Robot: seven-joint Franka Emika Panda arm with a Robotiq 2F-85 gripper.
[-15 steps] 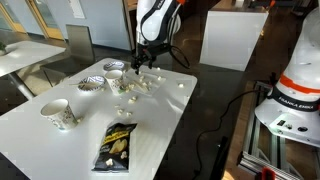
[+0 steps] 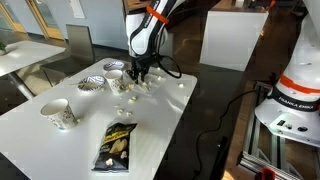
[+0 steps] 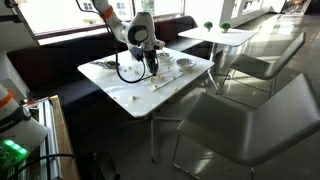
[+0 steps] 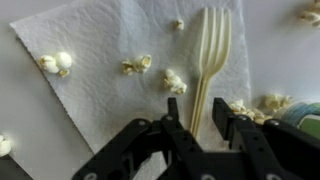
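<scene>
In the wrist view a pale plastic fork (image 4: 211,62) lies on a white paper napkin (image 4: 95,35), its handle running down between my gripper's two dark fingers. The gripper stands part open, with a finger on either side of the handle; whether they touch it I cannot tell. Popcorn pieces (image 4: 136,65) are scattered on the napkin around the fork. In exterior view 1 the gripper (image 2: 143,78) is low over the far part of the white table (image 2: 60,150), and the fork is too small to make out there.
A black snack bag (image 2: 115,147) lies at the near edge. White cups (image 2: 59,113) and patterned bowls (image 2: 91,84) stand on the left side. A greenish round thing (image 4: 309,120) is at the wrist view's right edge. Loose popcorn (image 2: 122,112) dots the table.
The arm has come down and slightly left towards the table over the last second. Cups, bowls and snack bag have stayed in place.
</scene>
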